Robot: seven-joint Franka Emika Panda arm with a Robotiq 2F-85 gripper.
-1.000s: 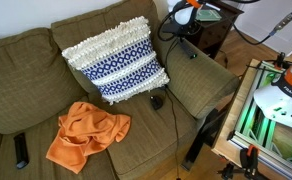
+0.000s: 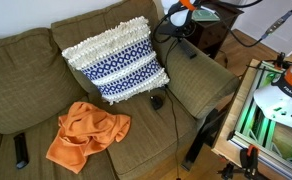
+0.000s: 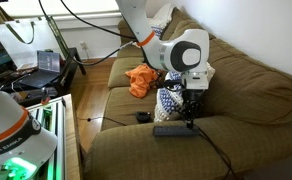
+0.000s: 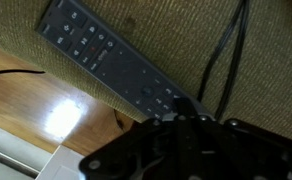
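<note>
A long dark grey remote-like bar (image 4: 116, 62) with buttons at one end lies on the sofa's arm. In exterior view 2 the same bar (image 3: 173, 130) rests flat on the brown fabric, just below my gripper (image 3: 191, 120). The wrist view has my gripper over one end of the bar, its fingers shut and nothing visible between them. Whether the fingertips touch the bar cannot be made out. From exterior view 1 the gripper is small and dark at the sofa arm, its tips hard to see.
On the sofa are a blue-and-white fringed cushion (image 2: 121, 62), an orange cloth (image 2: 86, 134) and a black remote (image 2: 21, 151). Dark cables (image 4: 231, 65) run over the sofa arm beside the bar. A small black object (image 3: 143, 117) sits near the sofa's edge.
The arm at the top of exterior view 1 has shifted slightly left and down. Cushion, cloth and black remote stay where they were.
</note>
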